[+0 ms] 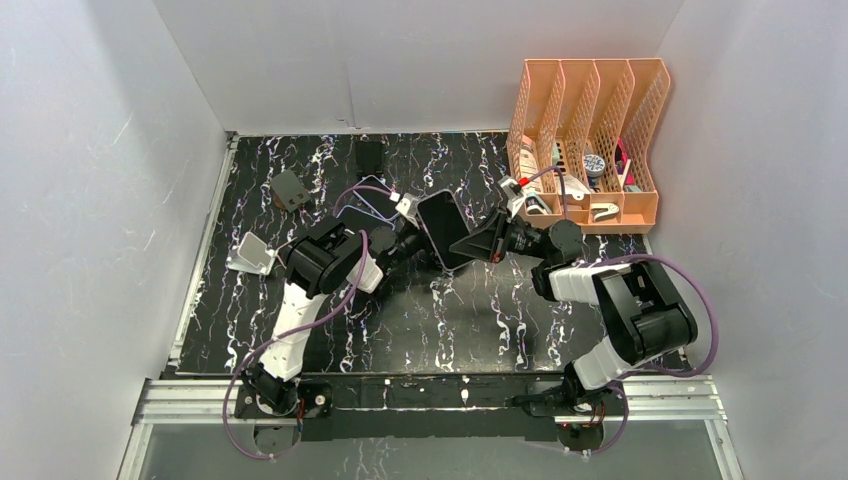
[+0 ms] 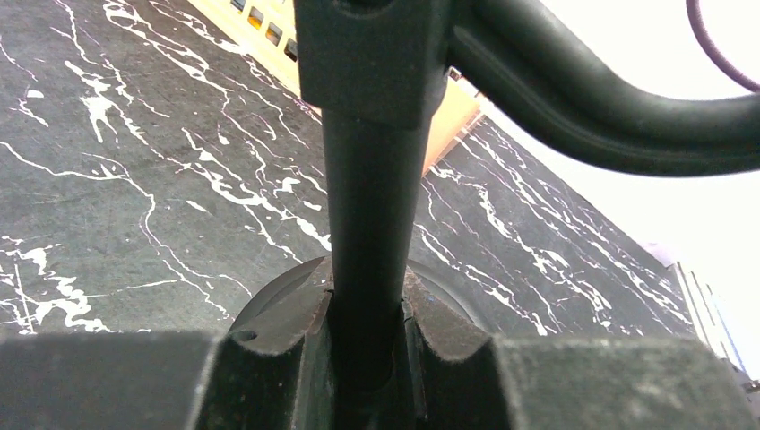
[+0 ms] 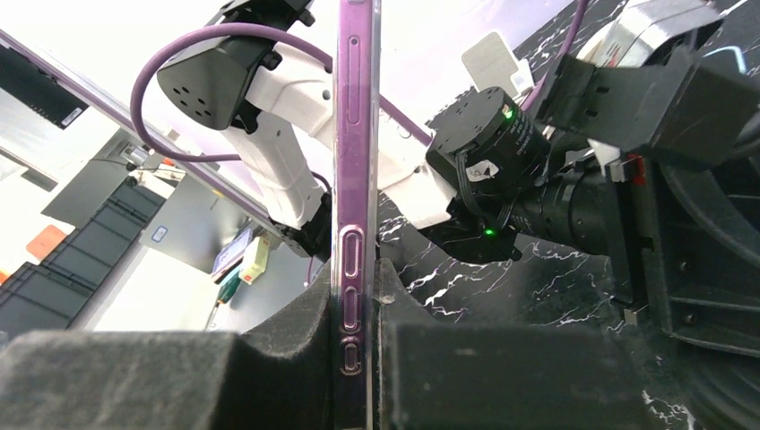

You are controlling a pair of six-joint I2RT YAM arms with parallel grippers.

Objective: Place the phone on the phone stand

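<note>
A phone with a dark screen hangs tilted over the middle of the table, between both grippers. My left gripper is shut on the black post of a stand, which fills the middle of the left wrist view. My right gripper is shut on the phone's side, a pinkish edge with buttons. A small silver stand stands at the table's left, and a grey one behind it; which is the phone stand I cannot tell for sure.
An orange divided organizer with small items fills the back right. A black object and flat phone-like items lie at the back middle, partly under my left arm. Bare marble table shows at the front middle.
</note>
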